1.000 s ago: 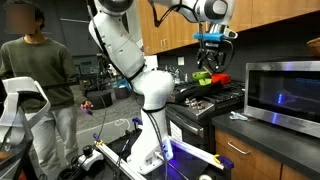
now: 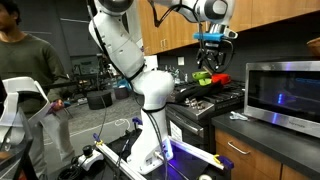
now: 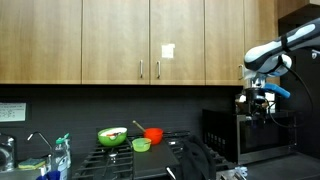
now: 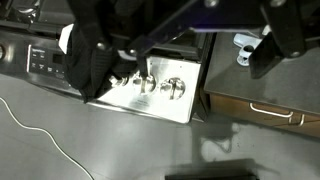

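Observation:
My gripper points down, its two dark fingers wide apart at the top of the wrist view, with nothing visible between them. In exterior view 1 it hangs high in front of the counter, well above the stove. A red pot (image 3: pixel 153 135) and green pots, including a large one (image 3: pixel 112 136), stand on the stove (image 3: pixel 105 163). A dark cloth (image 4: pixel 92 65) drapes over the stove's front edge beside the knobs. A small silvery-white object (image 4: pixel 243 42) lies on the dark counter to the right of the stove.
The microwave (image 2: pixel 284 92) stands on the counter to the right, below wooden cabinets. The sink (image 3: pixel 8 155) and a bottle (image 3: pixel 62 158) are at the far left in exterior view 2. A person (image 2: pixel 35 85) stands behind the arm. Some counter before the microwave is bare.
The arm and the kitchen things look the same as before. Only the person at the left has shifted slightly.

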